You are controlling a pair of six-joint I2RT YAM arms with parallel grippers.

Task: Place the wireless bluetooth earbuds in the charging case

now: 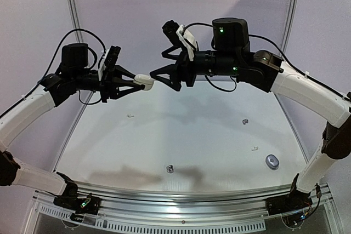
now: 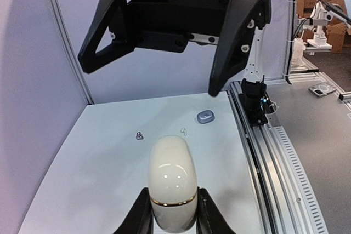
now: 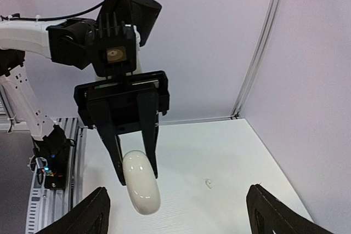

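High above the table, my left gripper [image 1: 137, 81] is shut on a white rounded charging case [image 1: 145, 81]. A gold seam crosses the case [image 2: 173, 176] near the fingers in the left wrist view, and its lid looks closed. My right gripper [image 1: 164, 80] stands open just to the right, apart from the case, nothing between its fingers. In the right wrist view the case [image 3: 141, 184] shows beyond those spread fingers [image 3: 93, 215]. Two small white pieces, perhaps earbuds, lie on the table: one at left [image 1: 130, 115], another white piece [image 1: 254, 148] at right. Whether the case contains anything is hidden.
A grey-blue rounded case [image 1: 272, 161] lies at the table's right front. One small dark-and-clear item [image 1: 170, 169] rests near the front edge, a similar item [image 1: 245, 121] farther back right. Most of the white table [image 1: 203, 135] is bare.
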